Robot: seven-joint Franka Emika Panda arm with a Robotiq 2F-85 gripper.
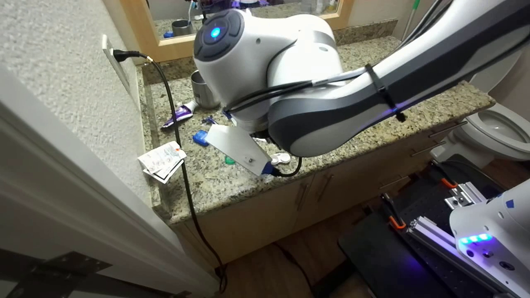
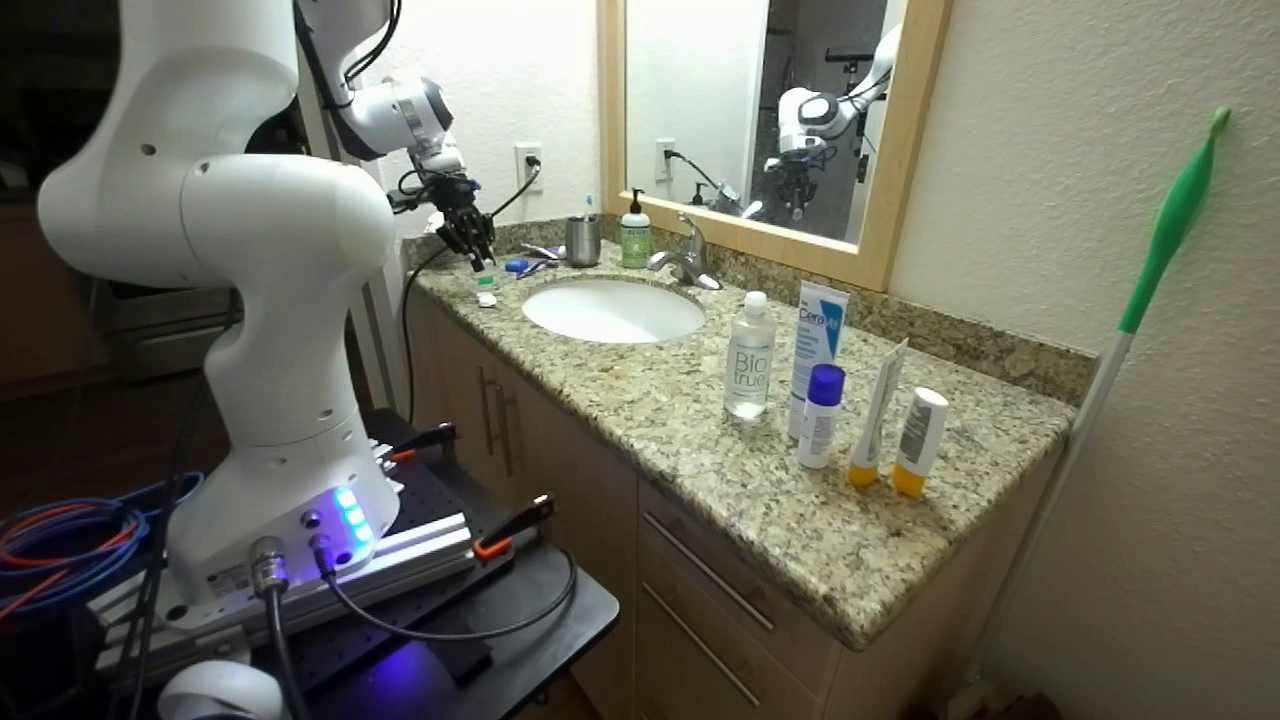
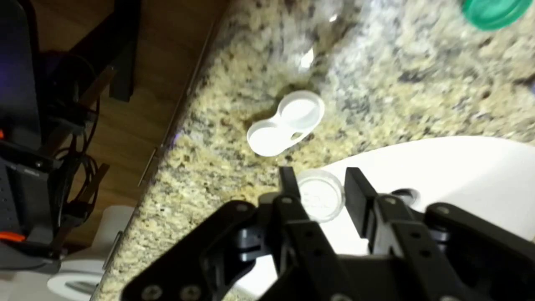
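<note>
In the wrist view my gripper is shut on a small round translucent white lid or container [image 3: 319, 200], one finger at either side. Against the white sink [image 3: 451, 165] its clear rim shows, though how deep it is cannot be made out. Exterior view 2 has the gripper [image 2: 480, 257] pointing down above the counter's far left end. A white two-cup lens case [image 3: 286, 123], open, lies on the granite near the front edge. Off to its side is a green round cap [image 3: 494, 11]. The arm and its white camera plate [image 1: 241, 146] hide the fingers in exterior view 1.
Around the left end lie a blue box [image 1: 200, 138], a toothpaste tube [image 1: 179, 115] and a metal cup [image 1: 202, 90]. A black power cable [image 1: 179, 144] hangs down there. Several bottles, including a clear one [image 2: 750, 358], stand at the right end; bare counter separates them from the sink.
</note>
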